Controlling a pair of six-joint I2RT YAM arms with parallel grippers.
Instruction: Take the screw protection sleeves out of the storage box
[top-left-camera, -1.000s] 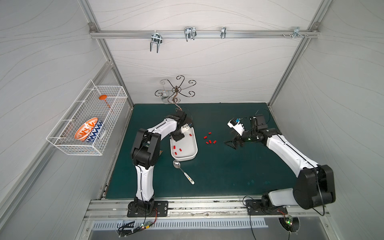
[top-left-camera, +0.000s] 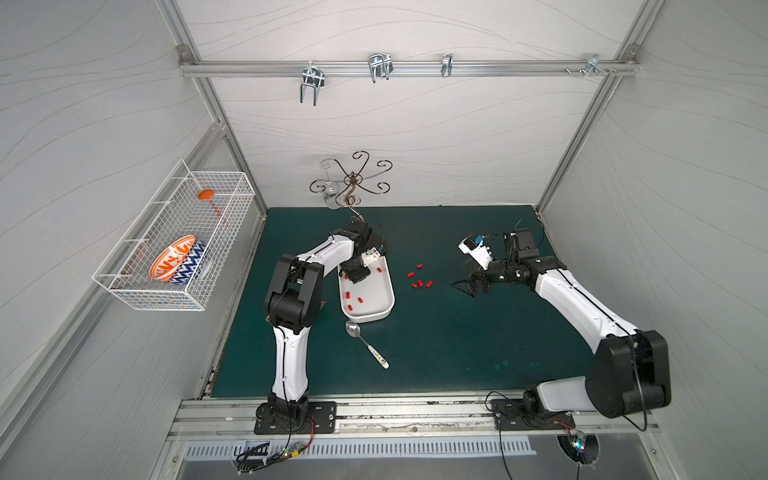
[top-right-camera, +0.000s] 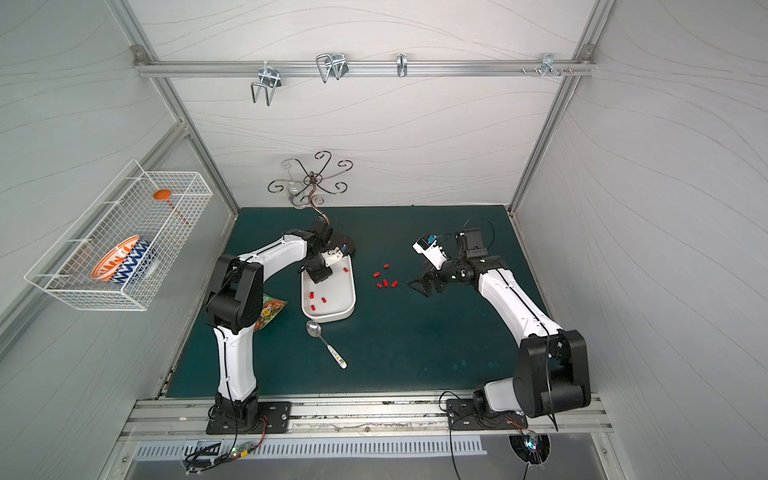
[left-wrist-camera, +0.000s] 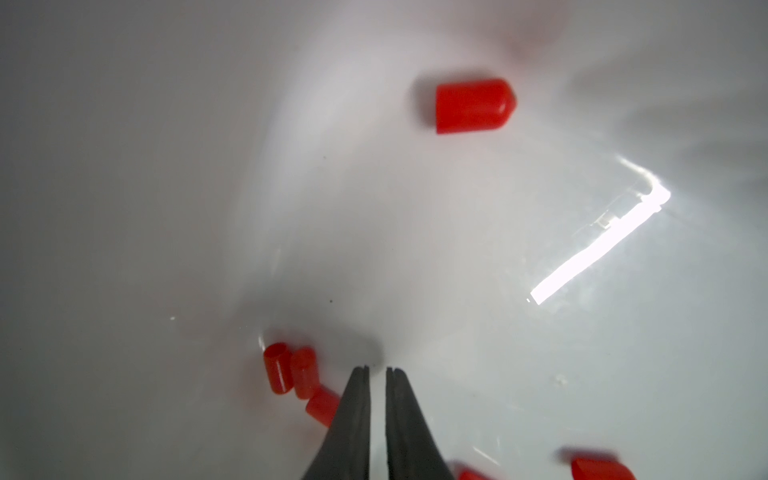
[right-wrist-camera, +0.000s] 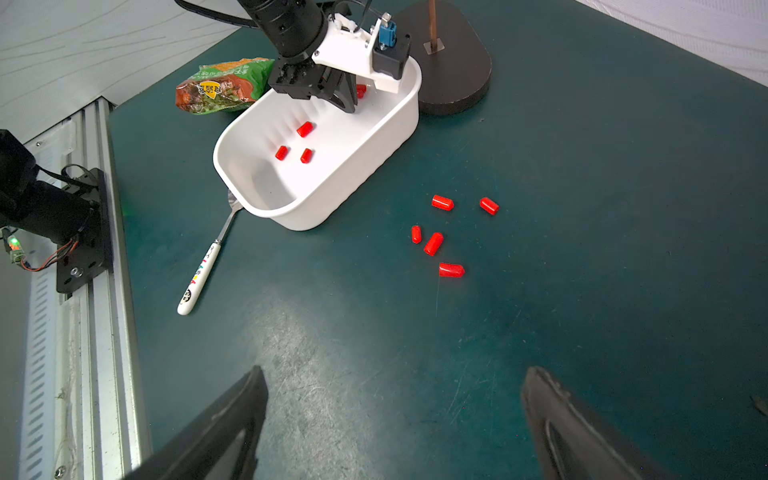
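A white storage box (top-left-camera: 369, 312) holds several red sleeves (left-wrist-camera: 473, 105). My left gripper is down inside it at the back, its fingertips a narrow gap apart with nothing visible between them, just beside a cluster of small sleeves (left-wrist-camera: 278, 367) in the left wrist view. Several more sleeves (right-wrist-camera: 450, 270) lie on the table to the right of the box. My right gripper hangs over the table right of those, open and empty.
A spoon (top-left-camera: 377, 356) lies in front of the box, a colourful packet (right-wrist-camera: 216, 93) to its left. A dark stand base (right-wrist-camera: 452, 80) with a scrollwork rack stands behind it. The table (top-left-camera: 456, 344) is clear at front right.
The left arm has shifted very slightly within the box, and the box looks nudged slightly. The right gripper has moved slightly to the right.
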